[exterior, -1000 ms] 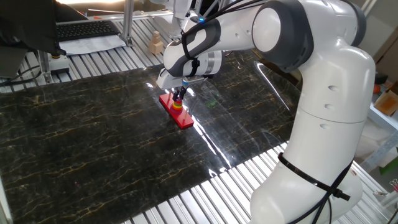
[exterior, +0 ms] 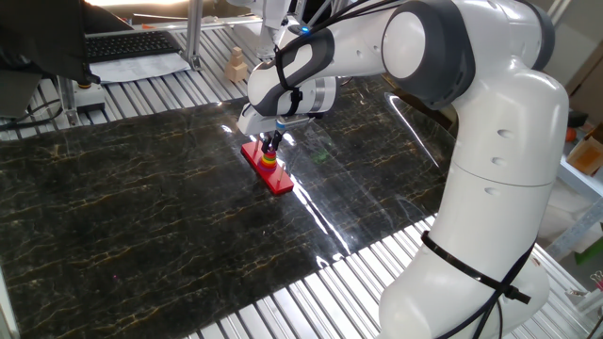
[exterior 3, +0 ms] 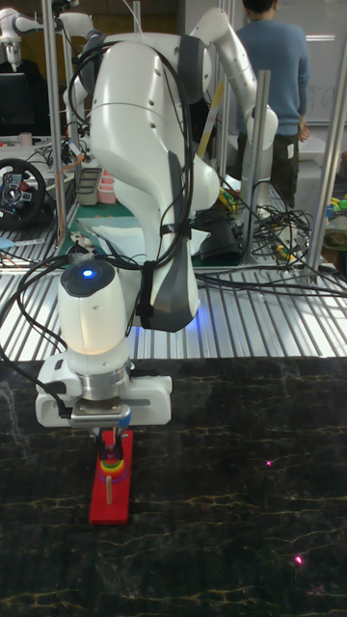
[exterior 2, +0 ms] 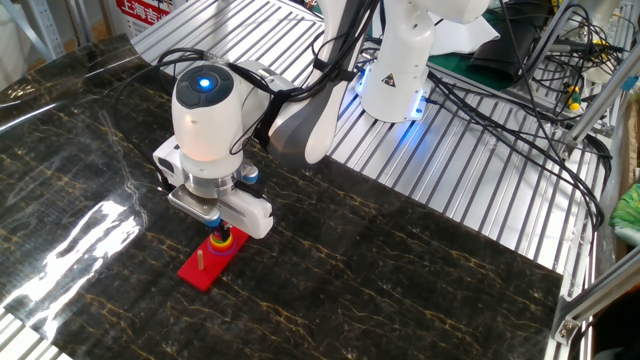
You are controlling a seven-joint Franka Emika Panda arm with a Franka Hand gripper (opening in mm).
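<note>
A red rectangular base (exterior: 279,182) lies flat on the dark marbled tabletop, with a small stack of coloured rings (exterior: 269,161) near its middle. Yellow shows clearly in the stack, with red above it and purple at the bottom. One bare wooden peg (exterior 2: 200,261) stands upright at the end of the base nearer that camera. Pointing straight down, my gripper (exterior: 271,148) has its dark fingertips right at the top of the stack. The fingers are small and partly hidden, so whether they grip the top ring or only surround it cannot be told.
Open marbled tabletop (exterior 2: 380,270) surrounds the base on all sides. Slatted metal tables (exterior 2: 480,190) border it. Beyond the far edge stand a small wooden block figure (exterior: 236,66) and a keyboard (exterior: 130,45). Black cables hang along my arm.
</note>
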